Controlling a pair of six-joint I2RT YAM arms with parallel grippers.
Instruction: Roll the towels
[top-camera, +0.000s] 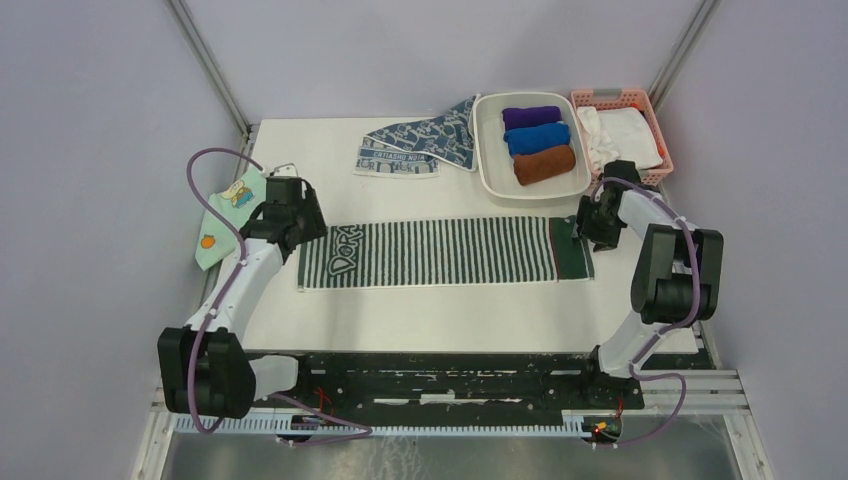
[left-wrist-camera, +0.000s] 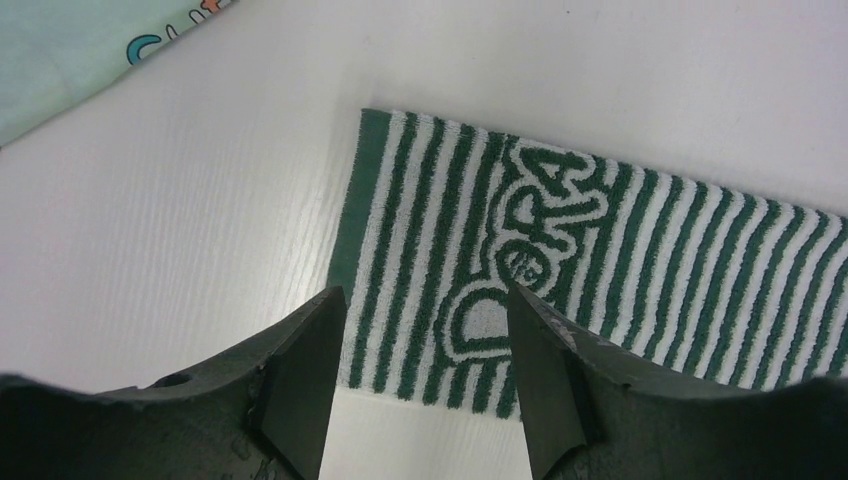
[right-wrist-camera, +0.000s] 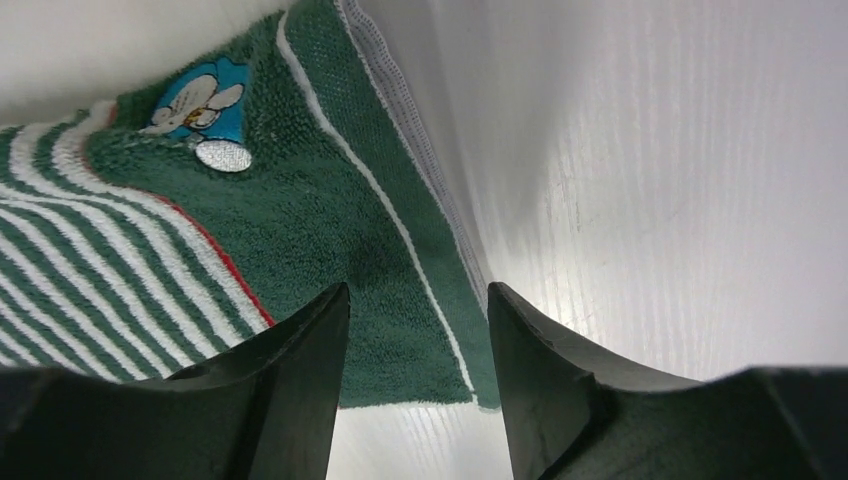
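Note:
A green and white striped towel (top-camera: 440, 252) lies spread lengthwise across the table. Its lettered left end (left-wrist-camera: 470, 260) is flat in the left wrist view. Its plain green right end (right-wrist-camera: 300, 220) bears a blue character patch and looks slightly rumpled in the right wrist view. My left gripper (top-camera: 318, 232) is over the towel's upper left corner; in its wrist view the fingers (left-wrist-camera: 310, 350) stand apart with nothing gripped. Over the towel's upper right corner, my right gripper (top-camera: 580, 230) has its fingers (right-wrist-camera: 315, 340) spread, the green end visible below and between them, not held.
A white bin (top-camera: 487, 170) holds rolled purple, blue and brown towels. Beside it stands a pink basket (top-camera: 655, 140) with white cloths. Blue patterned towels (top-camera: 400, 160) lie at the back, and a mint cloth (top-camera: 235, 205) at the left. The table in front is bare.

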